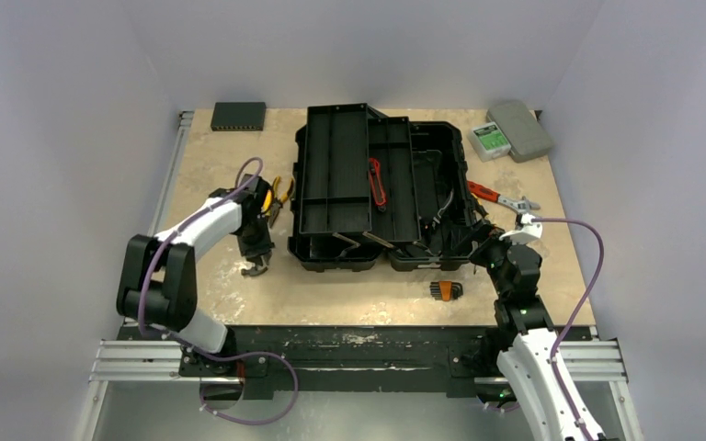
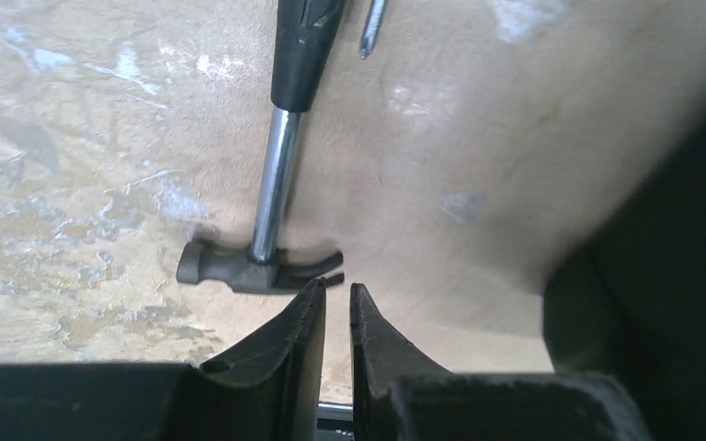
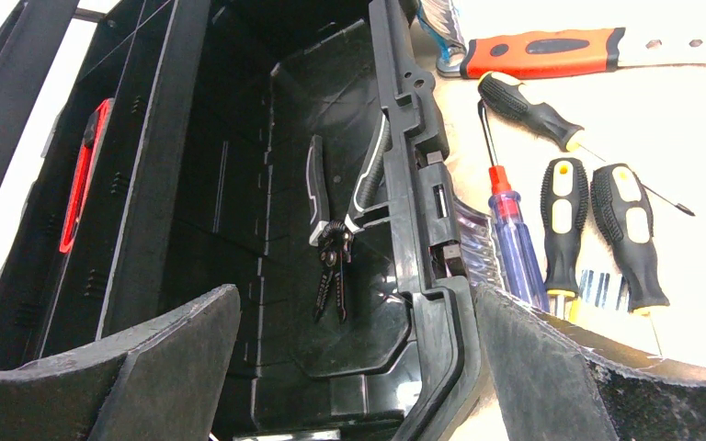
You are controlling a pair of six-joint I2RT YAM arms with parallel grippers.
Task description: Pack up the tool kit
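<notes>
In the left wrist view, a black-handled hammer [image 2: 278, 175] lies on the table, its head beyond my left gripper. That gripper is nearly closed, with a narrow gap and nothing visible between its fingertips. From above, it covers most of the hammer. The black toolbox [image 1: 335, 165] stands unfolded; a red utility knife [image 1: 377, 184] lies in its middle tray, and pliers [image 3: 331, 239] rest in its deep bottom. My right gripper is open by the box's right wall, empty. Several screwdrivers [image 3: 565, 220] and a red-handled wrench [image 3: 542, 53] lie right of the box.
Yellow-handled pliers [image 1: 280, 195] lie between left arm and toolbox. An orange and black hex key set [image 1: 446, 290] sits in front of the box. At the back are a dark flat box [image 1: 238, 116], a green-labelled container [image 1: 489, 141] and a grey case [image 1: 520, 130]. The front table is otherwise clear.
</notes>
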